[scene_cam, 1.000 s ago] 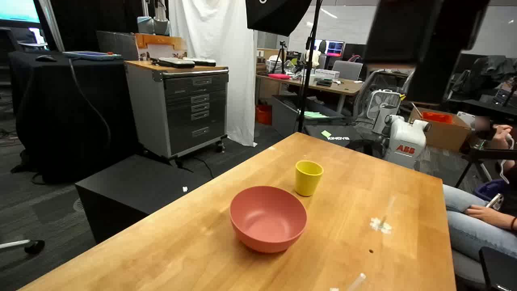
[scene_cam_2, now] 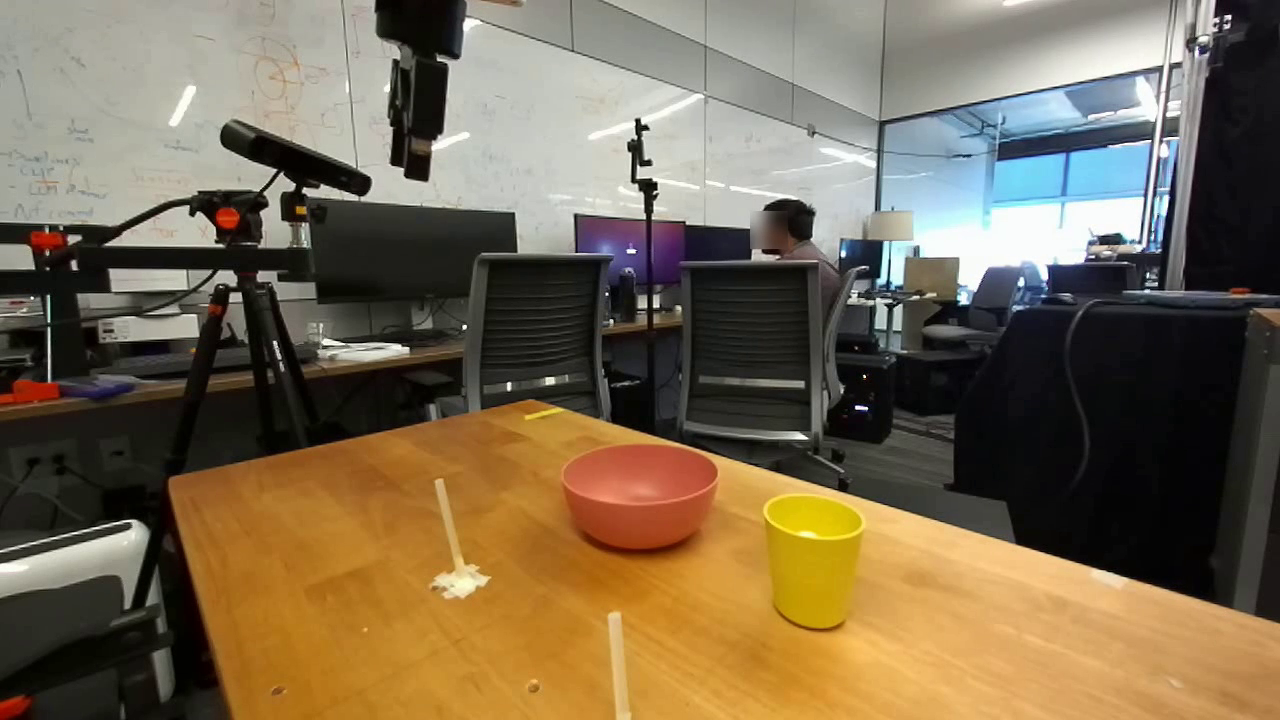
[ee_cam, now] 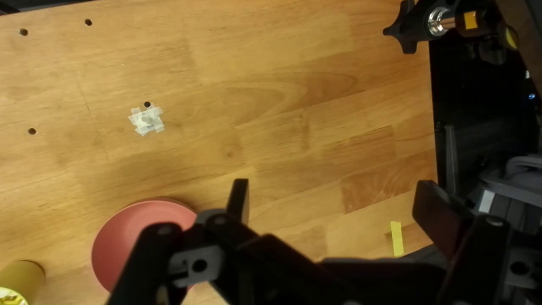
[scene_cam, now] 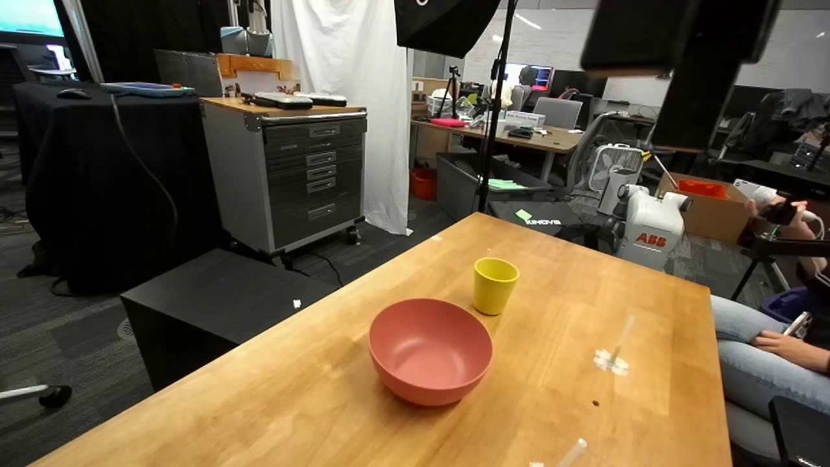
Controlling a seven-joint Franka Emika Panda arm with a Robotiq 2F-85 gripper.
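Note:
A pink bowl (scene_cam: 431,354) rests upright on the wooden table, empty inside. Beside it stands a yellow cup (scene_cam_2: 815,576), also upright; something pale shows inside, too small to make out. In the wrist view the bowl (ee_cam: 122,236) is partly hidden behind my gripper, and the cup (ee_cam: 23,279) is cut off at the lower left corner. My gripper is open, its two fingers wide apart with only tabletop visible between them. It hangs high above the table, well clear of bowl and cup, as exterior view 2 shows.
Two thin pale sticks rise from the table; one stick (scene_cam_2: 449,524) has white tape at its base, the other stick (scene_cam_2: 618,666) is nearer the camera. A yellow tape strip (ee_cam: 396,239) marks the table's edge. Much of the tabletop (ee_cam: 284,101) is bare.
My gripper has risen a little in exterior view 1. Bowl and cup stand where they were. The seated person at the right has shifted their hands slightly.

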